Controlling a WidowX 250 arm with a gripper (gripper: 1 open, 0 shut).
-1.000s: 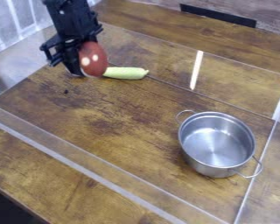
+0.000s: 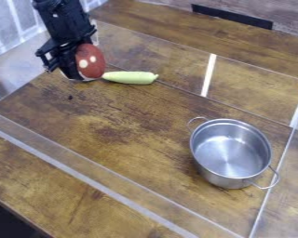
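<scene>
My black gripper (image 2: 67, 52) hangs at the upper left, shut on a red oval object (image 2: 90, 63) that partly covers its fingers. Just right of and beneath the red object a pale green-yellow vegetable (image 2: 129, 77), like a corn cob, lies on the wooden table. Something light is partly hidden under the red object, too small to tell what it is.
A steel pot (image 2: 226, 153) with two handles stands at the right. Clear plastic edging borders the wooden table (image 2: 115, 149). The centre and lower left of the table are clear.
My gripper and the red object have moved a little to the left. The pot and the vegetable stay in place.
</scene>
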